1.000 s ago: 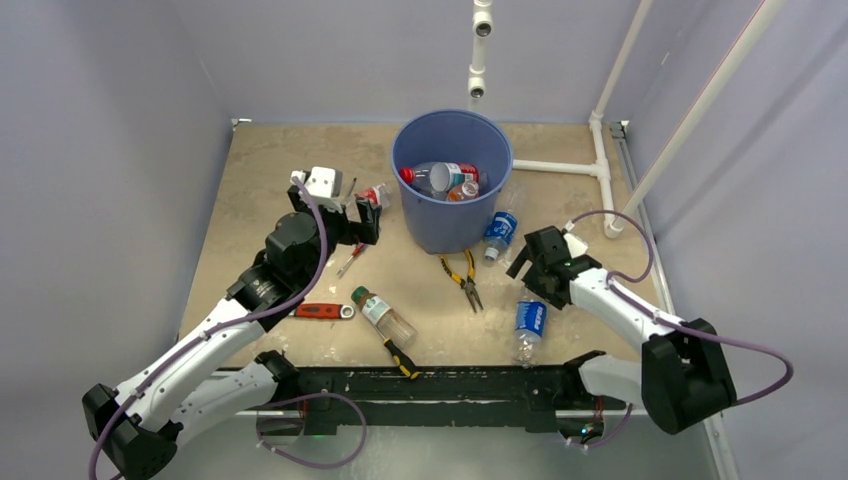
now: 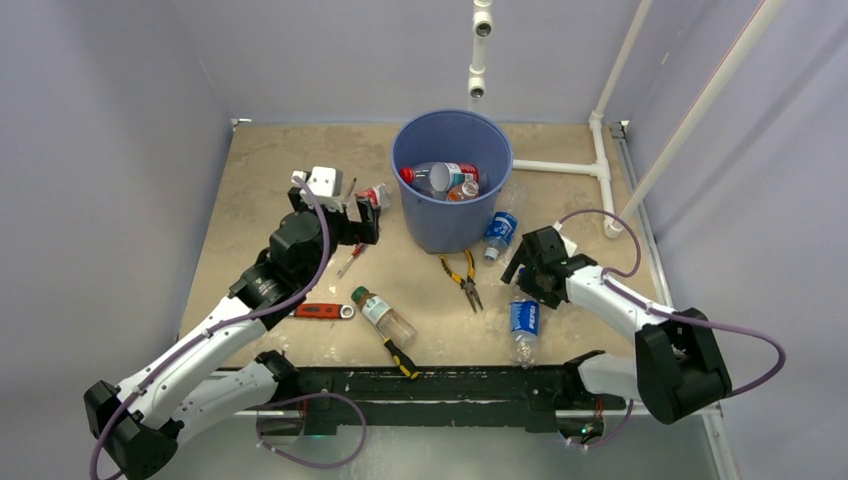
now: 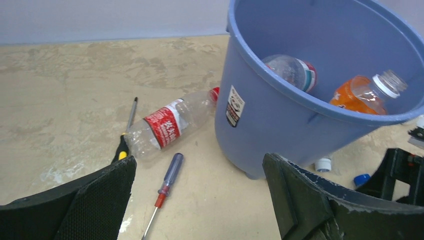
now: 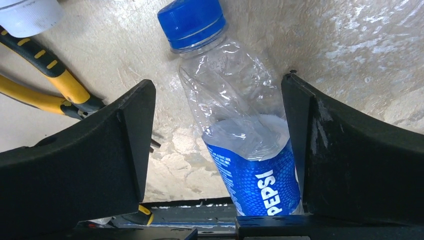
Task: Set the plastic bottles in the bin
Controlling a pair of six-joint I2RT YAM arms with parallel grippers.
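Note:
The blue bin holds several bottles, including an orange-labelled one. A red-label bottle lies left of the bin, ahead of my open left gripper. A Pepsi bottle with a blue cap lies at the front right, between the fingers of my open right gripper, its right side close to the right finger. Another blue-label bottle lies beside the bin; a green-capped bottle lies at the front middle.
Pliers, a wrench, a yellow-black screwdriver and a red-tipped screwdriver lie on the board. White pipes run along the back right. The back left of the board is clear.
My right arm has shifted slightly toward the front left over the Pepsi bottle. The left arm has moved slightly down and the Pepsi bottle slightly left; the other objects look unchanged.

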